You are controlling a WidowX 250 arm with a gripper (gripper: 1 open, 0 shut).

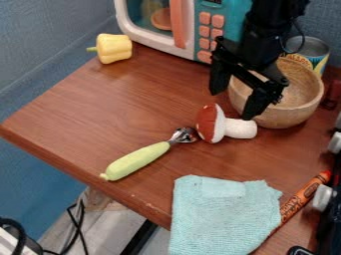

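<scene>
My black gripper (242,92) hangs at the upper right, over the left part of a wooden bowl (300,106), its fingers apart with nothing visible between them. A red-and-white toy mushroom (237,128) lies just in front of the bowl. An ice cream scoop with a pale green handle (135,161) lies at the middle of the table.
A toy microwave (170,25) stands at the back, a yellow pepper (114,47) to its left. A light blue towel (224,219) lies at the front, with bottles and a patterned stick (305,199) at the right. The table's left half (80,120) is clear except for the yellow pepper and the green-handled scoop.
</scene>
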